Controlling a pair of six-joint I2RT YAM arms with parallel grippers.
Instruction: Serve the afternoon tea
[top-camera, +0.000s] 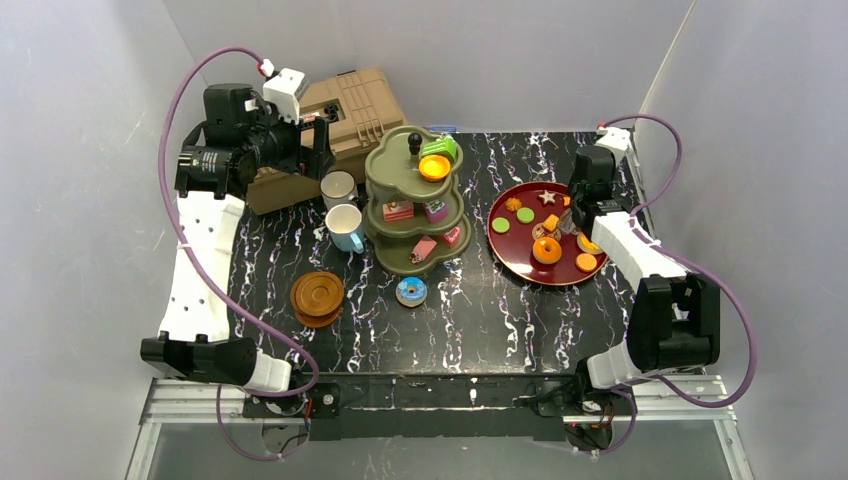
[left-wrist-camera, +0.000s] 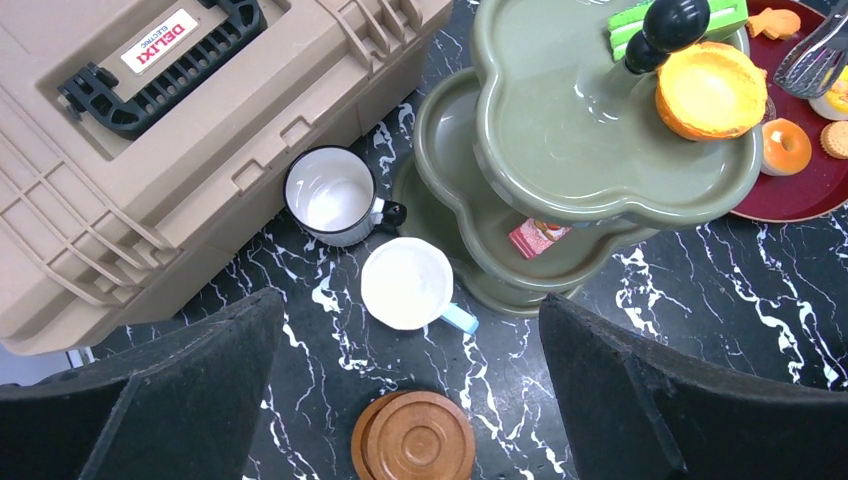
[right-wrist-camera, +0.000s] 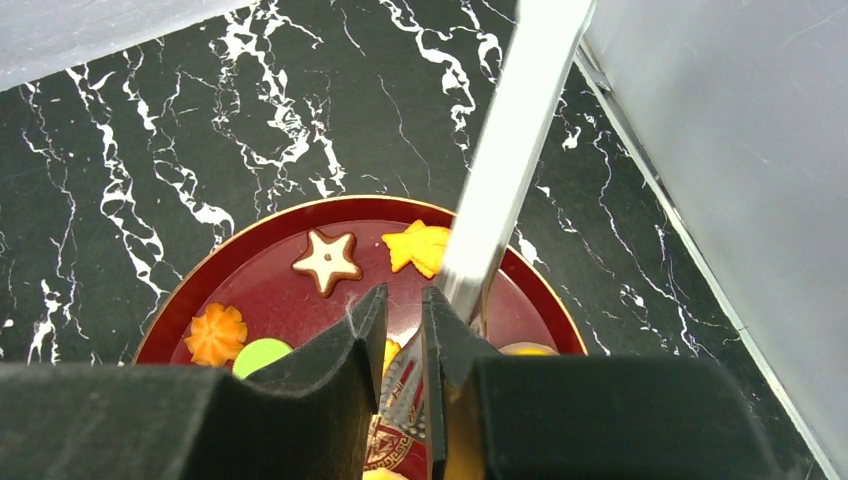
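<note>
My right gripper is over the red tray (top-camera: 515, 262), fingers partly apart around a metal utensil with a slotted head (right-wrist-camera: 500, 160), which stands up from among the pastries. The tray holds a star cookie (right-wrist-camera: 326, 260), orange pieces, green discs and a donut (top-camera: 546, 249). A green three-tier stand (top-camera: 395, 165) carries a tart (top-camera: 434, 166), a green item (top-camera: 443, 147) and cake slices. Two mugs (top-camera: 345, 226) are beside it; coasters (top-camera: 319, 293) and a blue donut (top-camera: 411, 291) lie in front. My left gripper hangs open at the left, above mugs and coasters.
A tan case (top-camera: 365, 100) fills the back left behind the mugs. Walls (top-camera: 760, 200) bound the right and back. The front middle of the marble table (top-camera: 470, 340) is clear.
</note>
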